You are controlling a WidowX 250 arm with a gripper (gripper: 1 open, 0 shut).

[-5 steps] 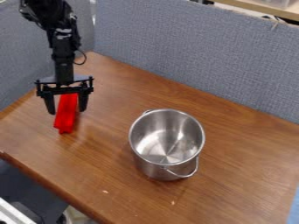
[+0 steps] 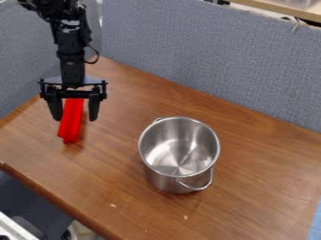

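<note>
A red elongated object lies at the left of the wooden table, its upper part under my black gripper. The gripper hangs above it with its fingers apart, one on either side of the red object; whether they touch it I cannot tell. A steel pot with side handles stands upright at the middle right, apart from the gripper.
The table is clear to the right of the pot and in the middle behind it. Padded grey walls border the back and left. The table's edge runs along the lower left.
The gripper has risen slightly. The red object and the pot look about where they were.
</note>
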